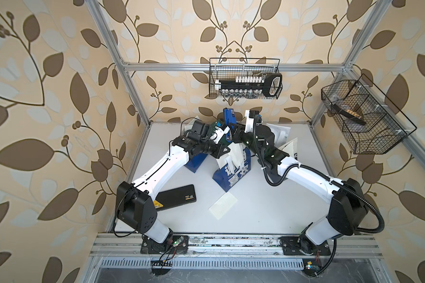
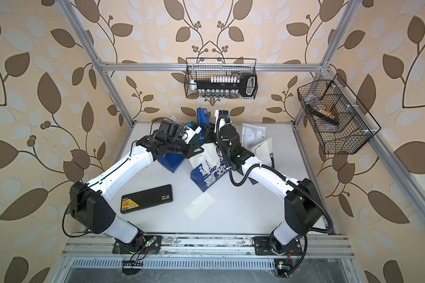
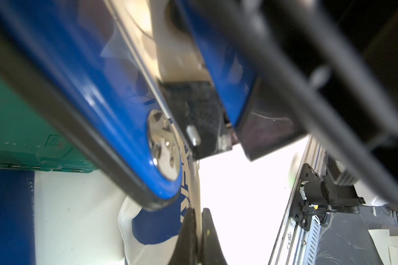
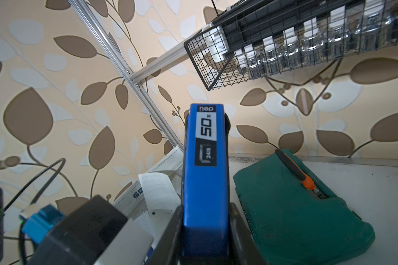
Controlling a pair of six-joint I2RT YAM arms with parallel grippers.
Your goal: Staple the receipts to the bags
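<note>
A blue stapler [image 4: 206, 185] is clamped in my right gripper, its long body pointing away from the fingers. In the left wrist view the stapler's jaws stand apart, with a silver plate [image 3: 164, 145] on the blue arm and a dark head [image 3: 199, 117] facing it. The thin, pale edge of a bag runs between them. My left gripper is shut on that bag edge, just below the stapler. The blue-and-white bag [image 1: 233, 174] hangs tilted beneath both grippers. Whether a receipt lies against its rim cannot be told. A loose receipt [image 1: 223, 205] lies flat in front.
A green case [image 4: 296, 212] with an orange-handled tool stands at the back. Another blue bag [image 2: 171, 161] lies left, and more bags [image 2: 263, 151] stand right. A black box [image 2: 146, 198] occupies the front left. The front right table is clear.
</note>
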